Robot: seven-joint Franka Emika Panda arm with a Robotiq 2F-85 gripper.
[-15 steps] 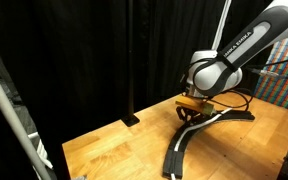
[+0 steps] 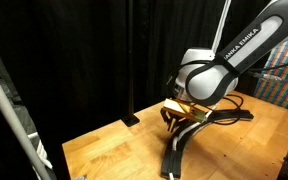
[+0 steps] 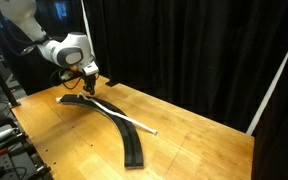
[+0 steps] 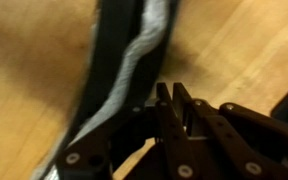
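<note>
A black curved strip (image 3: pixel 132 150) lies on the wooden table, bending from beneath the arm toward the front. A whitish rope-like length (image 3: pixel 134 123) runs from near the gripper out over the bare wood, apart from the strip's front end. In the wrist view, the grey-white rope (image 4: pixel 142 45) lies over the black strip (image 4: pixel 110 45), left of my gripper. Its dark fingertips stand a narrow gap apart, with nothing visible between them. Exterior view 1 shows the gripper (image 2: pixel 169 127) low over the table beside the strip (image 2: pixel 171 160).
Bare tabletop (image 3: pixel 199 130) stretches out on the right in exterior view 2. Black curtains (image 2: pixel 74 60) hang behind the table. A small dark object (image 2: pixel 130 119) sits at the table's back edge, and a dark cable (image 2: pixel 234 102) loops beside the hand.
In exterior view 1 the hand has shifted left and a little lower. The black strip stays about where it was.
</note>
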